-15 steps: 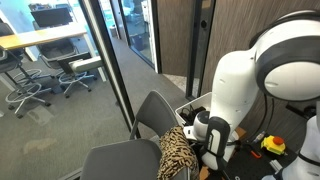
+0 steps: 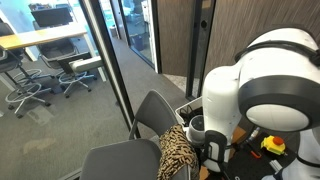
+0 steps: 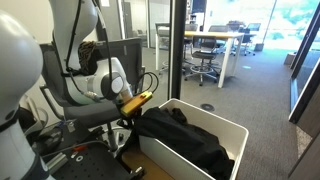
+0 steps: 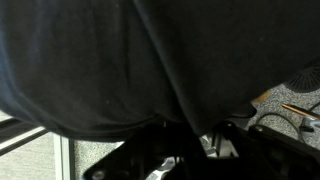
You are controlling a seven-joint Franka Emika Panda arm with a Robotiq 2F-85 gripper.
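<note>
A black cloth (image 3: pixel 185 132) lies bunched in a white box (image 3: pixel 233 137), with part of it rising over the box's near left side toward my gripper (image 3: pixel 134 108). In the wrist view the dark cloth (image 4: pixel 90 60) fills most of the picture and hangs right against the gripper. The dark fingers merge with the fabric, so whether they have hold of it cannot be seen. In exterior view 1 the arm hides most of the box.
A grey chair (image 2: pixel 118 160) stands close beside the arm, with a leopard-print cloth (image 2: pixel 176 155) on it. A red and yellow button (image 2: pixel 273 145) sits on the dark table at right. Open carpet (image 3: pixel 262 120) lies beyond the box.
The white arm has swung left and lower in exterior view 1, covering slightly more of the box. The chair and leopard-print cloth look unmoved.
</note>
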